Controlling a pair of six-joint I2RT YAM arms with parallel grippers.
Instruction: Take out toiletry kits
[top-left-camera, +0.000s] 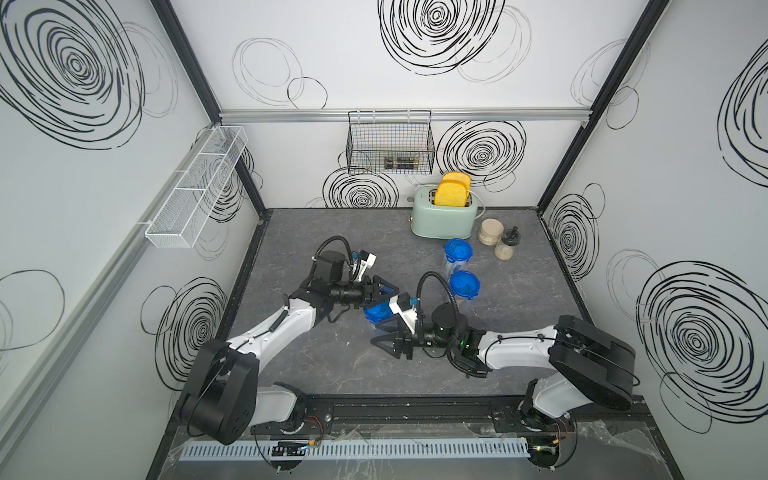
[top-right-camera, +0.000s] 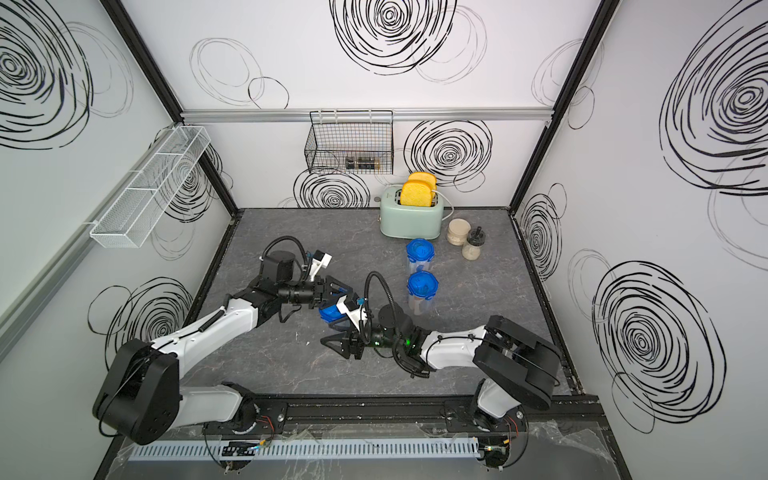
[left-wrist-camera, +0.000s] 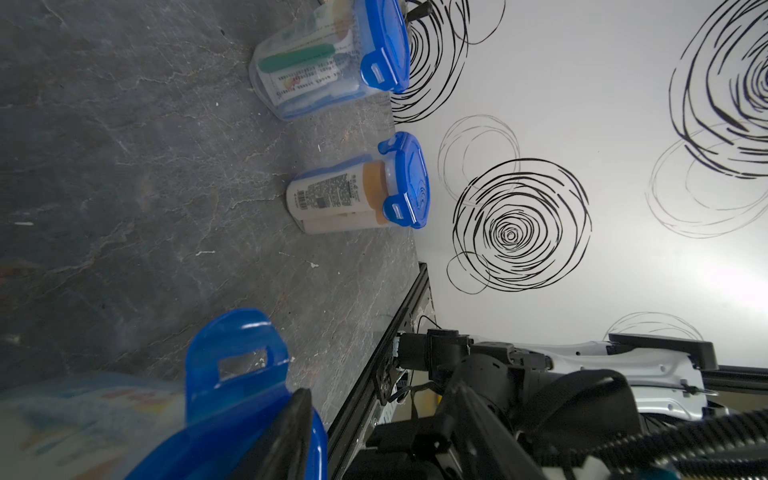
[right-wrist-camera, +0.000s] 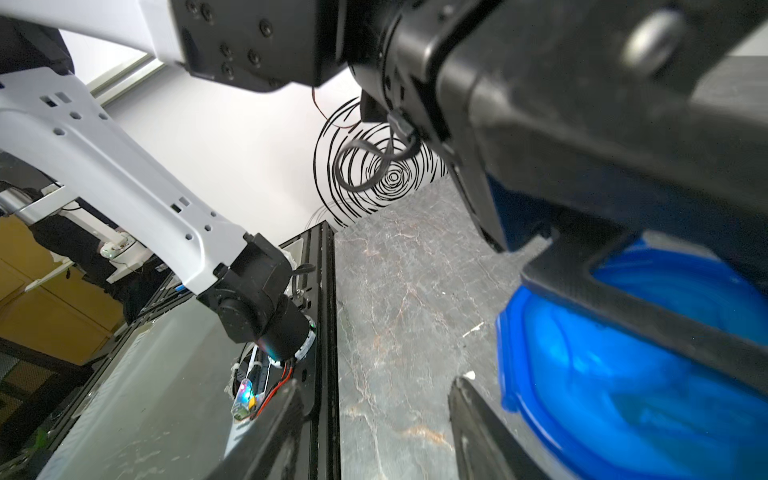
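Observation:
A blue-lidded container (top-left-camera: 376, 313) sits at table centre under my left gripper (top-left-camera: 382, 289), its lid right at the fingers in the left wrist view; I cannot tell how wide they stand. My right gripper (top-left-camera: 382, 336) is just in front of and low beside that container; in the right wrist view its fingertips show apart with no thing visible between them, the blue lid (right-wrist-camera: 624, 360) to their right. Two more lidded clear containers with toiletries inside stand to the right rear.
A mint toaster (top-left-camera: 432, 220) with yellow slices stands at the back, beside two small jars (top-left-camera: 490, 232). A black wire basket (top-left-camera: 390, 140) hangs on the back wall, a white rack (top-left-camera: 180, 208) on the left. The table's left rear is clear.

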